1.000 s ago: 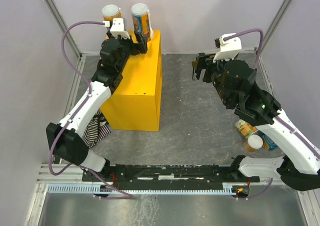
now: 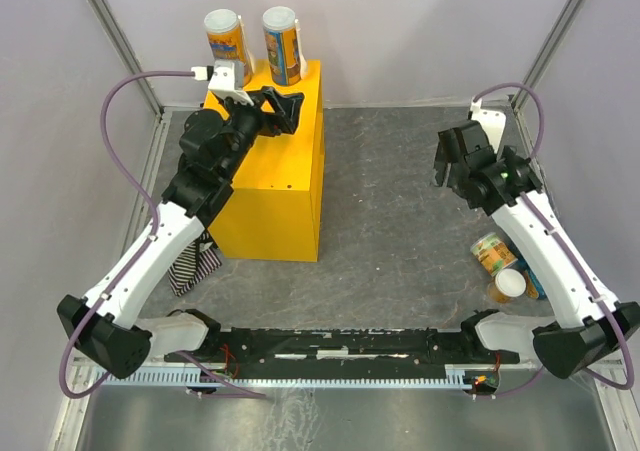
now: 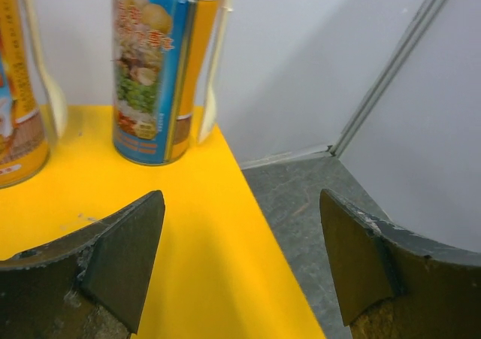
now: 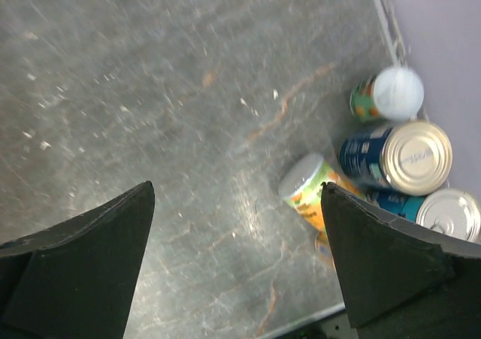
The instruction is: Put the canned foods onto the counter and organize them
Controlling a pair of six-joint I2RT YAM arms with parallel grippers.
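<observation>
Two tall cans stand upright at the back of the yellow counter (image 2: 268, 201): a left one (image 2: 226, 43) and a right one (image 2: 282, 49). The left wrist view shows the right can (image 3: 154, 72) whole but for its top, and part of the left can (image 3: 16, 121). In front of them, over the counter, my left gripper (image 2: 288, 114) has its fingers apart and empty. Above the grey floor on the right hangs my right gripper (image 2: 443, 161), open and empty. Several cans lie at the right wall, among them an orange-labelled can (image 4: 310, 192), a dark blue can (image 4: 402, 157) and a teal can (image 4: 443, 213).
A small white-lidded can (image 4: 394, 93) is farthest along the right wall. Striped cloth (image 2: 190, 266) lies left of the counter. The middle of the floor (image 2: 380, 201) is clear. White walls close in the sides and back.
My left gripper has drawn back from the cans toward the front of the counter. The right arm has lowered and shifted right, nearer the floor cans. Both standing cans stayed in place.
</observation>
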